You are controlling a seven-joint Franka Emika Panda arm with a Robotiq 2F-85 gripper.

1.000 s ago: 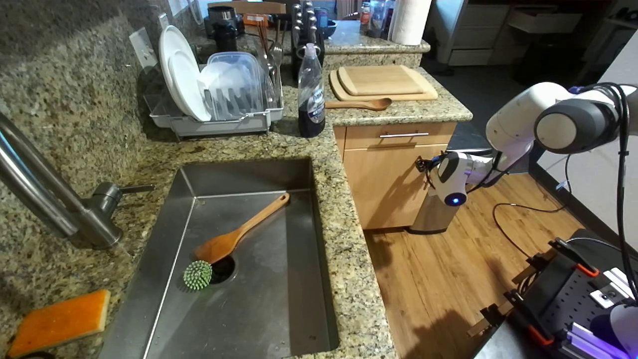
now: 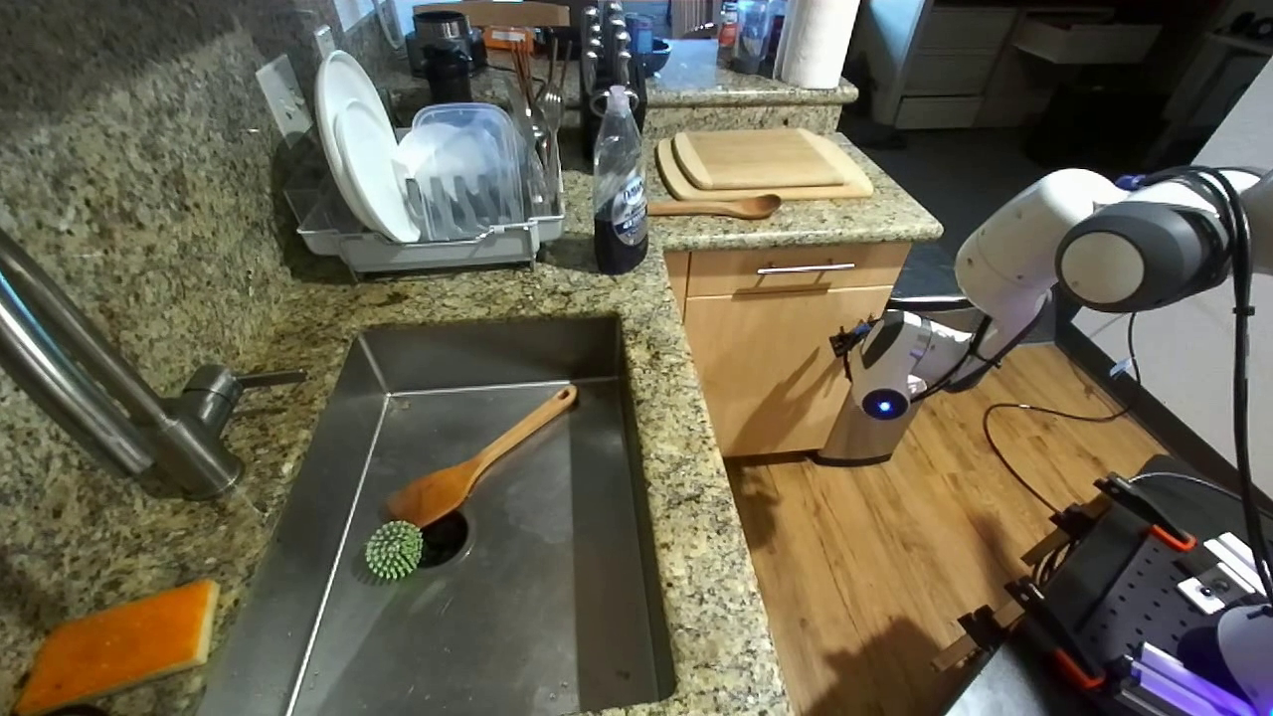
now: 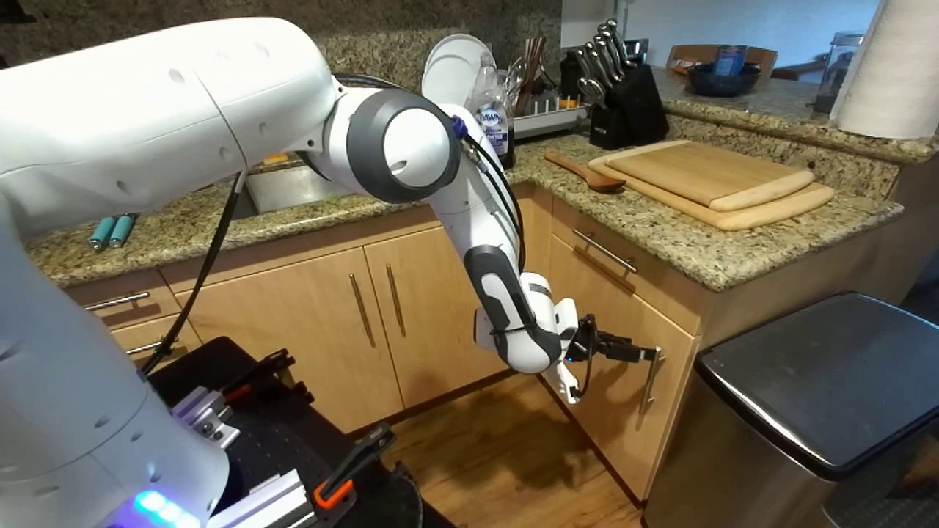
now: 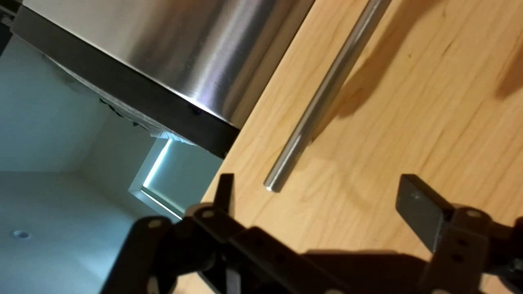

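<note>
My gripper stands open in front of a light wood cabinet door (image 4: 382,191), with nothing held between its spread black fingers. A slim metal bar handle (image 4: 326,98) runs diagonally across the wrist view. Its free end lies beyond the fingertips, within the gap's width and closer to the left finger. In exterior view 2 the fingers reach the upper end of this vertical door handle (image 3: 649,387); whether they touch it I cannot tell. The cabinet door looks closed. Exterior view 1 shows the gripper (image 2: 842,342) from the side, the handle hidden there.
A steel trash can (image 3: 792,422) with a dark lid stands right beside the cabinet. Above the door is a drawer with a horizontal handle (image 3: 604,250). The countertop (image 3: 669,237) overhangs the arm's working area, holding cutting boards (image 3: 713,176) and a wooden spoon (image 3: 585,172).
The gripper has dropped slightly in exterior view 1, and the wrist and forearm have shifted a little left, toward the cabinet. The door looks the same.
</note>
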